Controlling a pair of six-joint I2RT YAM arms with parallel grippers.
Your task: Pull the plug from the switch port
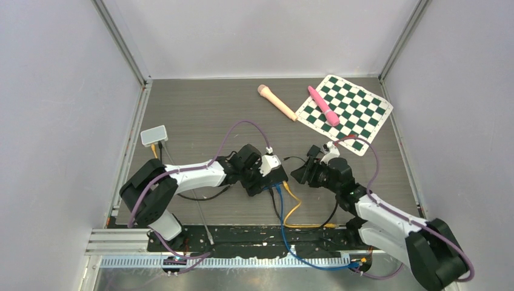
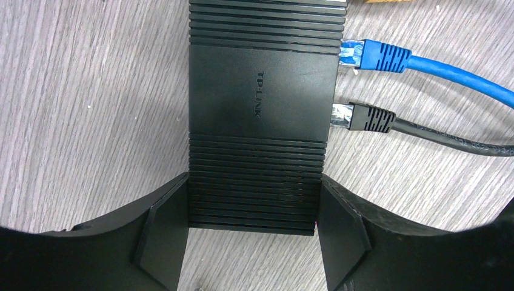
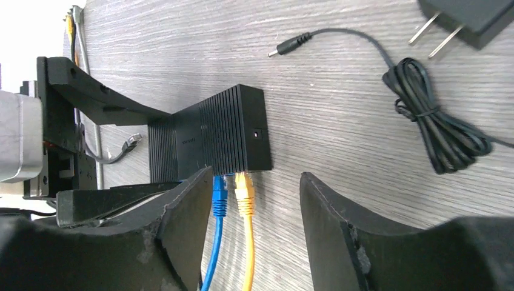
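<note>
The black TP-LINK switch lies on the table, its near end between the fingers of my left gripper, which is shut on it. Blue, yellow and black network plugs are seated along one side. On the switch's end face a small round port shows empty. The barrel power plug rests loose on the table, apart from the switch. My right gripper is open above the table by that end, nothing in its grasp.
A coiled power cable and its adapter lie right of the switch. Farther back are a beige microphone and a pink one on a checkered board. A white box stands at left.
</note>
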